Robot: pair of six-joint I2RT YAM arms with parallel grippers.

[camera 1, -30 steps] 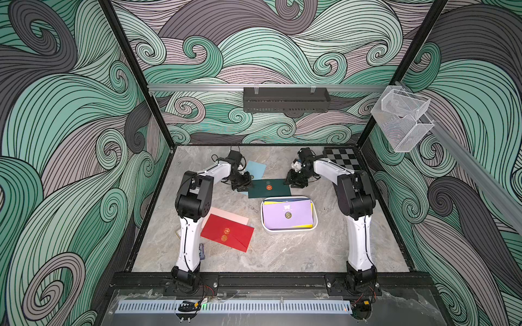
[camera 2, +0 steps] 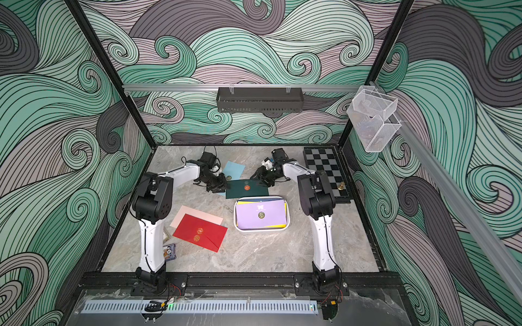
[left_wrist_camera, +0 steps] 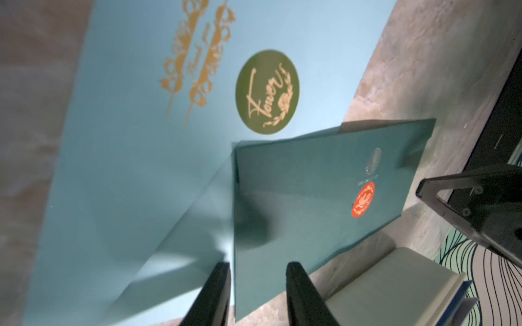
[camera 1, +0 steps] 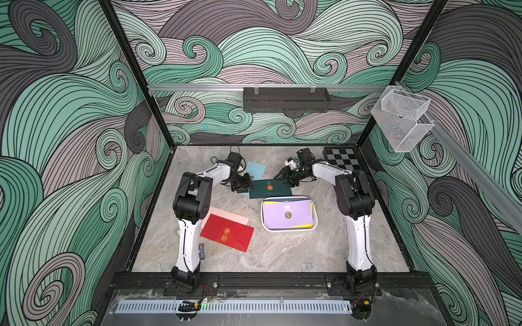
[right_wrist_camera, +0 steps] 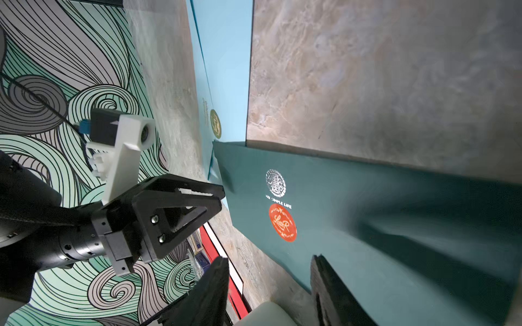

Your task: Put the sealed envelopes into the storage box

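A dark green envelope (camera 1: 270,188) with an orange seal lies flat behind the white storage box (camera 1: 262,220). Part of it covers a light blue envelope (left_wrist_camera: 136,135), which has an olive seal. At the green envelope's left edge, my left gripper stands part open, its fingers apart with that edge showing between them; contact cannot be told. My right gripper is open above the green envelope's right part. A lilac envelope (camera 1: 299,212) lies on top in the box, over yellow and dark ones. Nearer the front left, a red envelope (camera 1: 233,234) overlaps a pink one (camera 1: 217,213).
A checkered board (camera 2: 324,163) occupies the back right corner. Small card-like items (camera 2: 169,251) lie beside the left arm's base. Bare tabletop (camera 1: 304,252) shows in front of the box and to its right.
My right gripper has moved left, from beside the green envelope's right edge to over it. The green envelope has shifted very slightly right. The left arm is nearly where it was.
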